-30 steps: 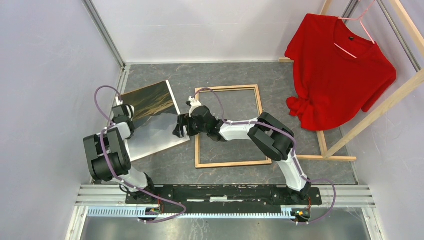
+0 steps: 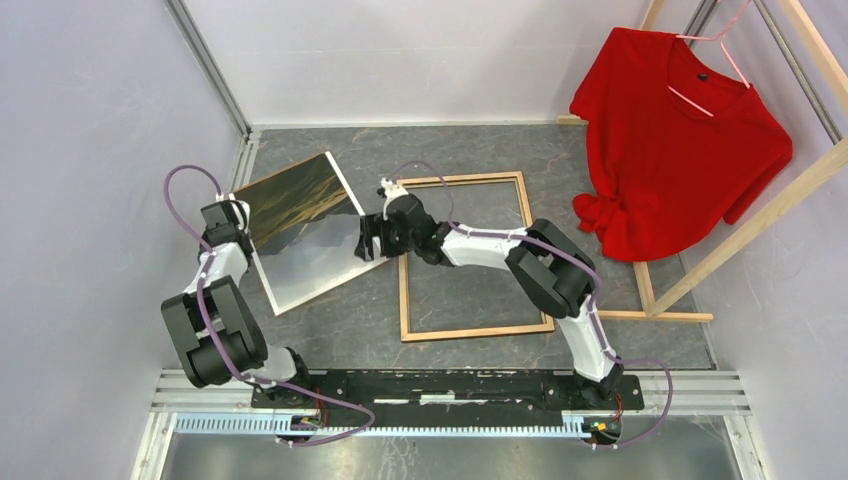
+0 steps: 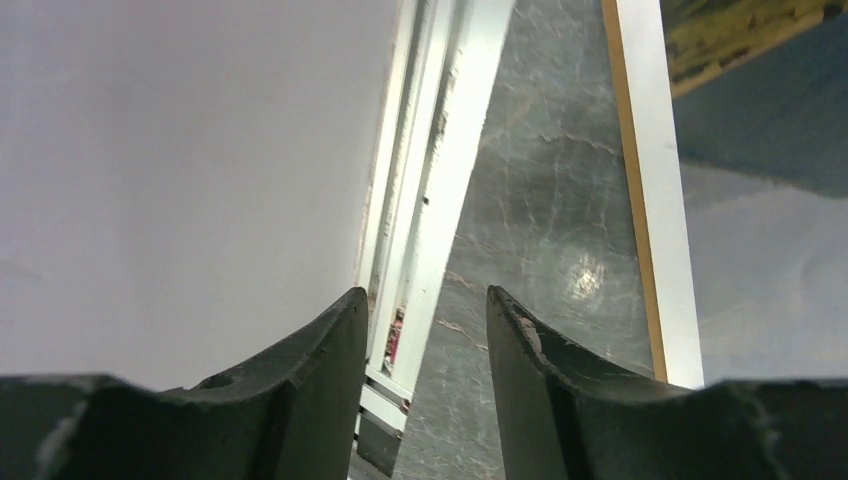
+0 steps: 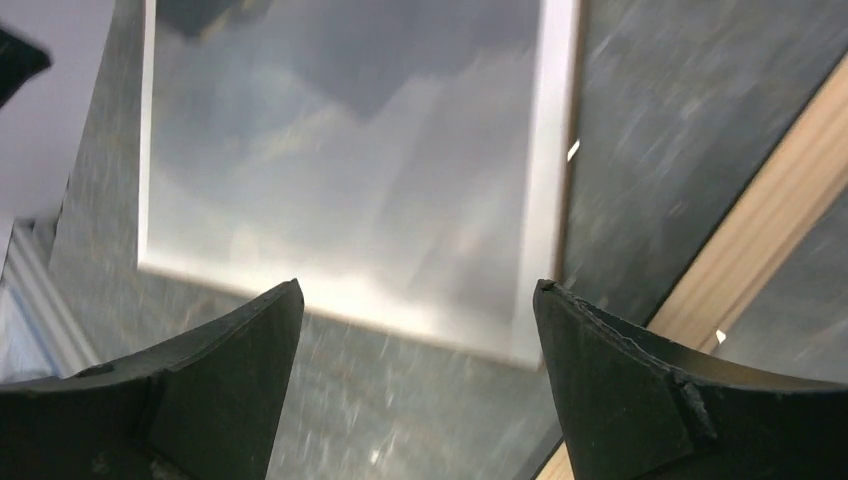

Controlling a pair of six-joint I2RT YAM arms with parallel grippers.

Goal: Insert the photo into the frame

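Note:
The photo (image 2: 310, 240), a landscape print with a white border on a board, lies tilted on the grey floor, left of the empty-looking wooden frame (image 2: 470, 331). My left gripper (image 2: 225, 200) is at the photo's left edge; in the left wrist view its fingers (image 3: 330, 350) are apart beside the white border (image 3: 655, 200), nothing between them. My right gripper (image 2: 370, 236) hangs over the photo's right edge by the frame's left side; in the right wrist view it stands open above the photo (image 4: 350, 160), with the frame's wood (image 4: 750, 230) to the right.
A red shirt (image 2: 670, 150) on a pink hanger hangs from a wooden rack on the right. Walls (image 2: 130, 120) close in at left and back; the left gripper is near the left wall. Floor is clear behind the frame (image 2: 470, 150).
My left gripper has moved left, off the photo to its left edge. The right gripper, photo and frame have shifted slightly.

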